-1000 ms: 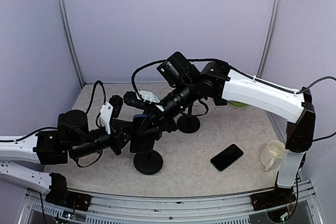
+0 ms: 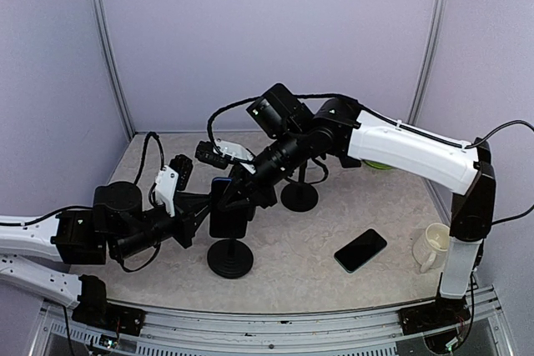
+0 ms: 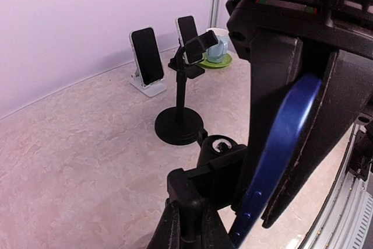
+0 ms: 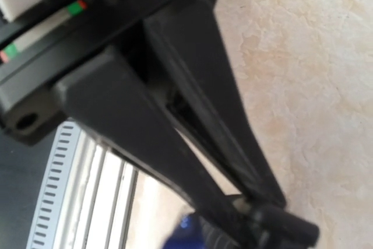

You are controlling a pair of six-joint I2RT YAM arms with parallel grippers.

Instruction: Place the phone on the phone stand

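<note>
A blue-edged phone (image 2: 225, 218) stands upright at the head of a black stand with round base (image 2: 229, 260) at the front centre; its blue edge (image 3: 274, 144) fills the right of the left wrist view. My left gripper (image 2: 203, 203) is shut on the black stand's head, beside the phone, as the left wrist view shows. My right gripper (image 2: 238, 193) reaches over from the right and is shut on the phone; its fingers (image 3: 329, 121) lie along the phone's blue edge.
Another phone (image 2: 360, 249) lies flat at front right, beside a white mug (image 2: 431, 248). Behind stand a second black stand (image 3: 178, 126), a white stand with a phone (image 3: 147, 56) and a cup (image 3: 217, 48) on a green saucer.
The phone and stand at my grippers have shifted slightly left and toward the front, the base now a little nearer the table edge. Both arms have moved slightly with them.
</note>
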